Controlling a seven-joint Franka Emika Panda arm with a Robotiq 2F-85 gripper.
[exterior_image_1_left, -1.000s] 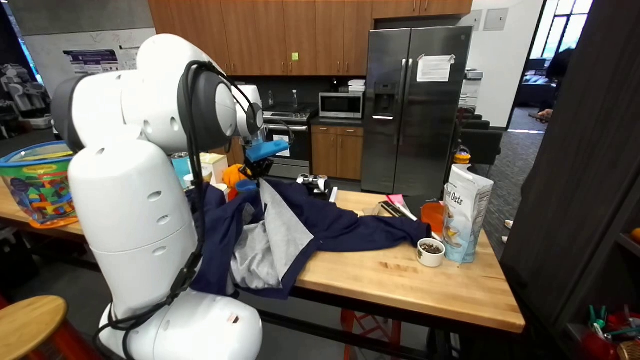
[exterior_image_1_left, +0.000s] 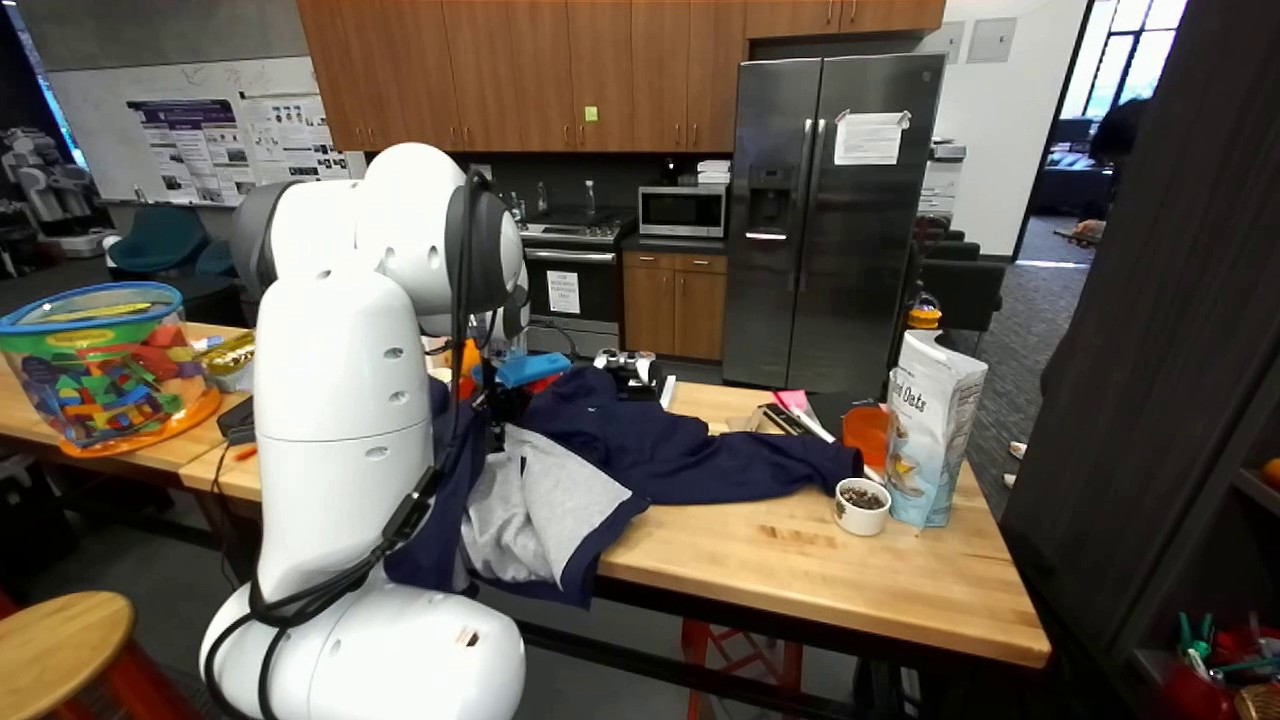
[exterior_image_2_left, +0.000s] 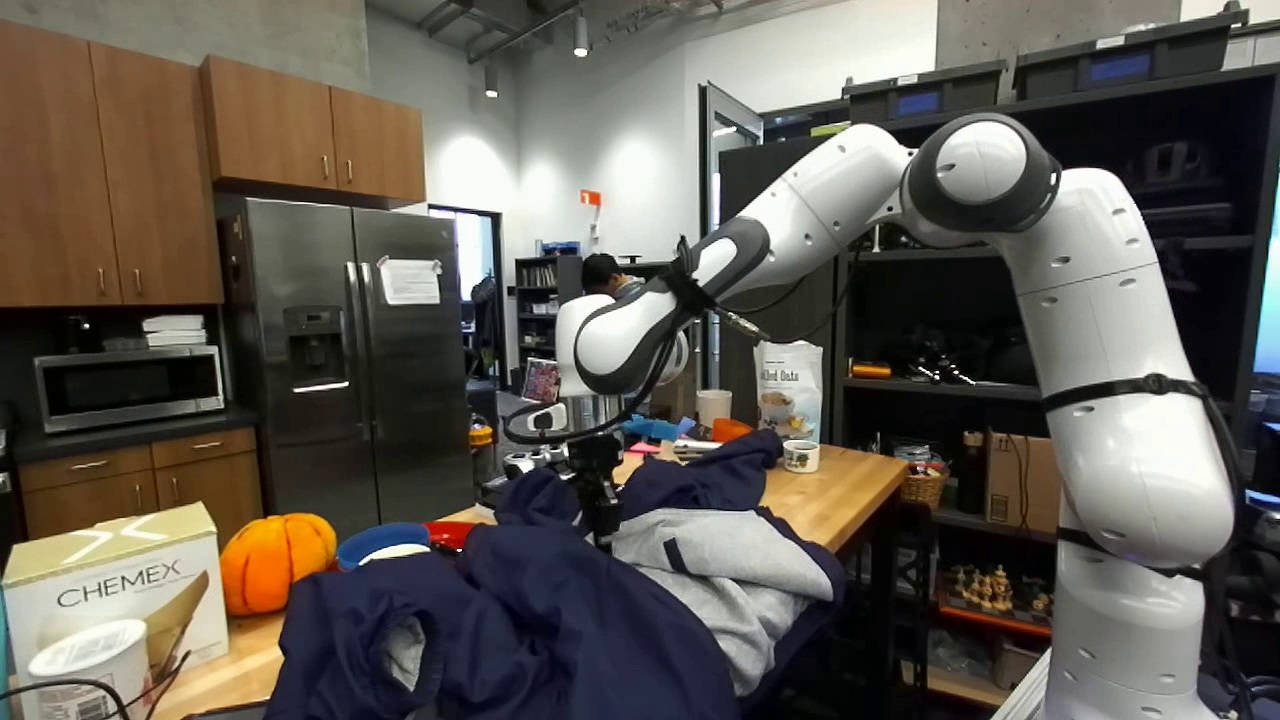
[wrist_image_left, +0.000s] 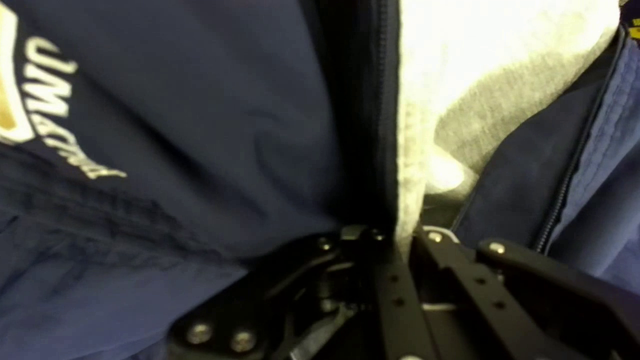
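Observation:
A navy jacket with grey lining (exterior_image_1_left: 546, 498) lies spread over the table, part of it hanging over the front edge. My gripper is shut on a strip of its pale lining edge, beside a dark zip, in the wrist view. White lettering (wrist_image_left: 51, 96) shows on the navy cloth at the left there. From the second exterior view, the gripper (exterior_image_2_left: 597, 522) points down into the folds, low over the jacket (exterior_image_2_left: 564, 624). The arm hides much of the jacket's left part in exterior view 1.
A white cup (exterior_image_1_left: 861, 506) and an oats bag (exterior_image_1_left: 936, 432) stand at the table's right end, past a sleeve. Bare tabletop (exterior_image_1_left: 816, 570) lies in front of them. A Chemex box (exterior_image_2_left: 120, 588) and an orange pumpkin (exterior_image_2_left: 278, 562) sit beyond the jacket's other side.
My gripper has come down and nearer the table's front edge. The jacket cloth that rose to a peak at it now lies lower and more folded. The arm's elbow has shifted right in exterior view 1.

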